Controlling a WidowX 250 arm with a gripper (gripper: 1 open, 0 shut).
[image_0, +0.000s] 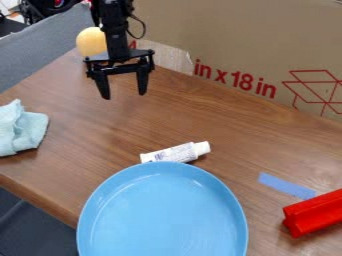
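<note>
My black gripper (123, 84) hangs open above the far left part of the wooden table, with nothing between its fingers. Just behind it sits a pale yellow round object (90, 40), partly hidden by the arm. A white tube (174, 152) lies across the middle of the table, just beyond a blue plate (162, 222) at the front. A light blue cloth (19, 128) is bunched at the left edge, and a red object (314, 211) lies at the right edge.
A cardboard wall (247, 40) closes off the back. A strip of blue tape (283, 184) is on the table at the right. The wood between gripper and tube is bare. The table's left edge drops to a dark area.
</note>
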